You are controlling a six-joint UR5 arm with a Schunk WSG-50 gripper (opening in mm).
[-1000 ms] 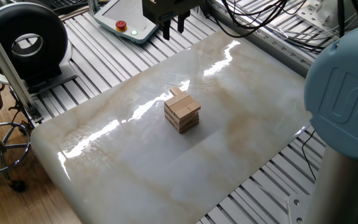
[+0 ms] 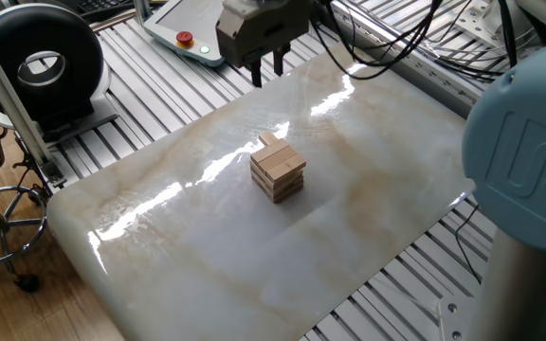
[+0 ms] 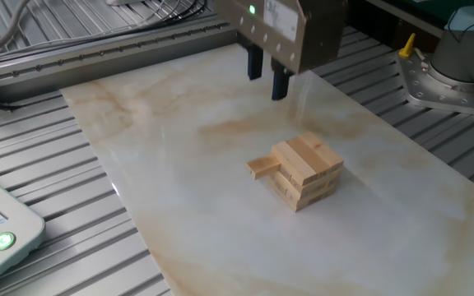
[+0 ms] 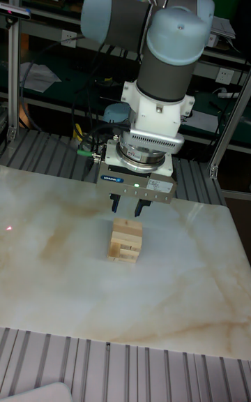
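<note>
A small stack of light wooden blocks (image 2: 278, 170) stands on the marbled board, its layers laid crosswise. From one side of the stack a single block (image 3: 262, 167) sticks well out, below the top layer. Above the board hangs my gripper (image 3: 267, 87), its two dark fingers (image 3: 280, 82) pointing down. They are apart, with only empty space between them, so the gripper is open. It is clear of the stack, higher up, and touches nothing. In exterior view 3 the stack (image 4: 125, 242) appears just below the gripper (image 4: 126, 215); the protruding block can be made out there at the stack's lower left, its end jutting toward the camera.
The glossy marbled board (image 2: 207, 256) is bare around the stack. Slatted metal table (image 3: 64, 189) surrounds it. A teach pendant with a red stop button (image 2: 186, 39) lies beyond the board, and loose black cables (image 2: 387, 62) hang near the arm.
My gripper has come lower in exterior view 1, nearer the stack, with its fingers still apart. The blocks have not moved.
</note>
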